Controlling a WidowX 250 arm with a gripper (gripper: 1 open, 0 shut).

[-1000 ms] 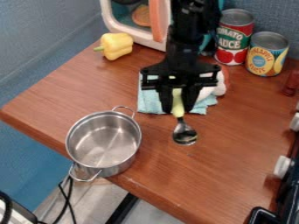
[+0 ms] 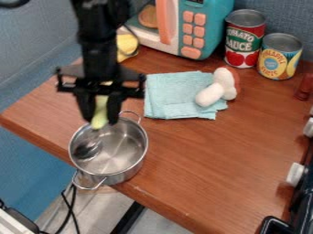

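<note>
My gripper (image 2: 101, 102) is shut on a yellow-handled ladle (image 2: 101, 113), held upright over the steel pot (image 2: 128, 157) at the left front of the table. The ladle's metal head hangs dark within the pot's left part; whether it touches the bottom I cannot tell. A light blue cloth (image 2: 171, 96) lies right of the gripper, with a white toy (image 2: 217, 89) on it.
A toy microwave (image 2: 196, 27) stands at the back, with a tomato sauce can (image 2: 243, 41) and another can (image 2: 279, 58) to its right. A yellow object (image 2: 126, 44) is behind the arm. A black stove (image 2: 288, 210) is at the right edge.
My gripper has carried the ladle from over the cloth, leftward and toward the front, to over the pot, where its head is now inside.
</note>
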